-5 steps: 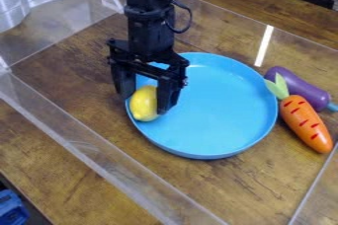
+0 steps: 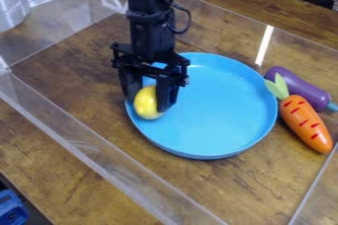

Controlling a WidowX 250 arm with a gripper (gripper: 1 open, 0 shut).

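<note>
My black gripper [image 2: 148, 89] reaches down from the top over the left part of a blue plate [image 2: 224, 120], shut on a yellow object [image 2: 149, 107] that sits low at the plate's left side. The fingers hide part of the yellow object, so its full shape cannot be told.
A toy carrot [image 2: 306, 122] and a purple eggplant [image 2: 284, 79] lie right of the plate. Clear plastic walls border the wooden surface [image 2: 66, 81]. A blue item [image 2: 8, 209] shows at the lower left corner.
The gripper's fingers have drawn slightly closer round the yellow object. The plate and vegetables have stayed where they were.
</note>
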